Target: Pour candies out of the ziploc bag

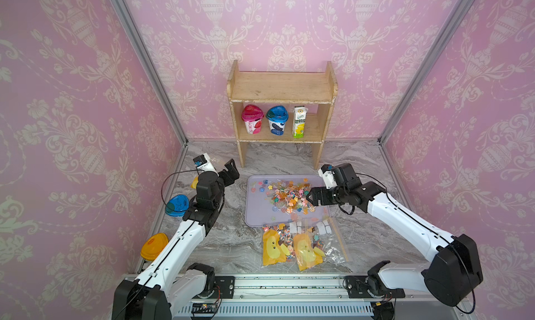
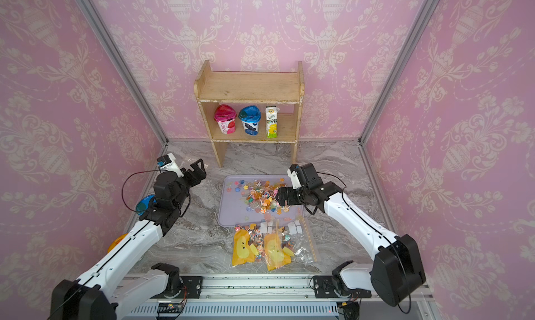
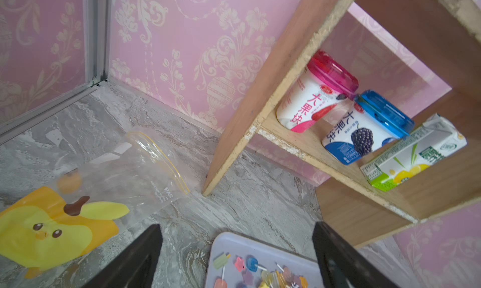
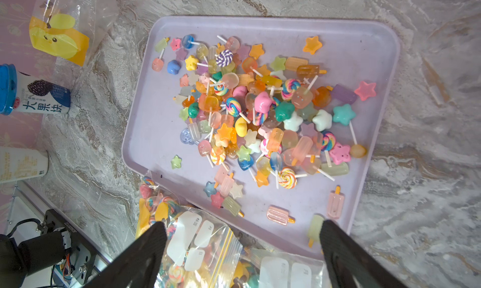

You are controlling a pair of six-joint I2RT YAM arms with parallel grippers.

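Observation:
A lilac tray [image 4: 155, 137] holds a loose heap of candies [image 4: 260, 117]. Along its near edge lie ziploc bags with yellow chick prints [image 1: 272, 246], full of candies. Another chick bag [image 3: 60, 227] lies flat at the back left, looking empty. My left gripper [image 1: 228, 172] is open, raised left of the tray and facing the shelf and that bag. My right gripper [image 1: 317, 194] is open over the tray's right side, pointing down, with nothing between its fingers.
A wooden shelf [image 1: 281, 86] at the back holds two lidded cups [image 1: 277, 122] and a carton [image 1: 298, 122]. A blue-lidded cup [image 1: 177, 205] and an orange-lidded one [image 1: 153, 246] stand at the left. Bare table flanks the tray.

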